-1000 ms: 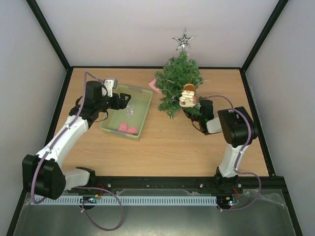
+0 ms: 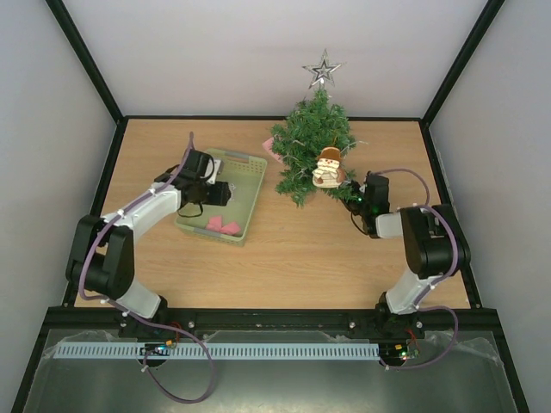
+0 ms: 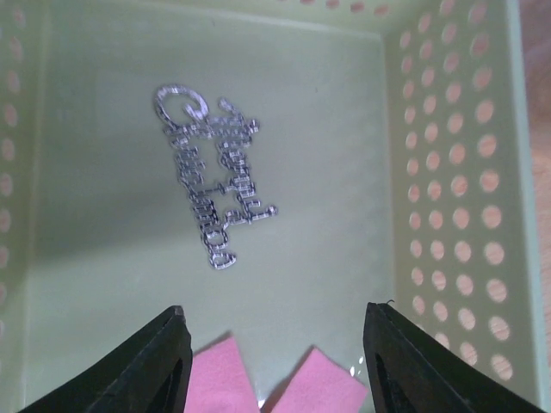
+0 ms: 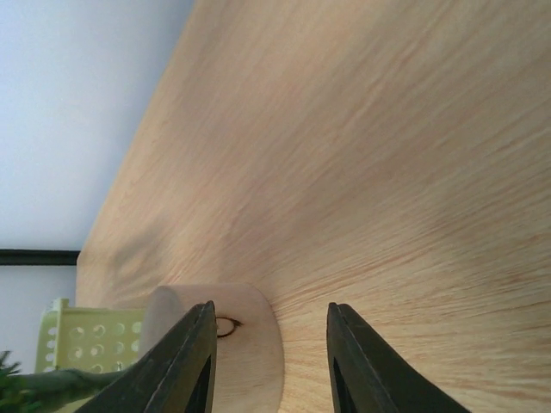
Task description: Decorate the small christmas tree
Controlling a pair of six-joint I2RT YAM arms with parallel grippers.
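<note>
The small tree stands at the back right, a silver star on top and a brown-and-cream ornament on its front. My left gripper hangs open over the green basket, which holds a silver lettering ornament and pink felt pieces; nothing sits between its fingers. My right gripper is open at the tree's lower right, facing bare wood and a pale round base.
The wooden table is clear across its front middle. Pink material lies behind the tree's left side. Dark frame edges and walls border the table.
My left arm has drawn in and turned, its gripper now farther over the basket. The right arm has shifted slightly rightward and toward the front, away from the tree.
</note>
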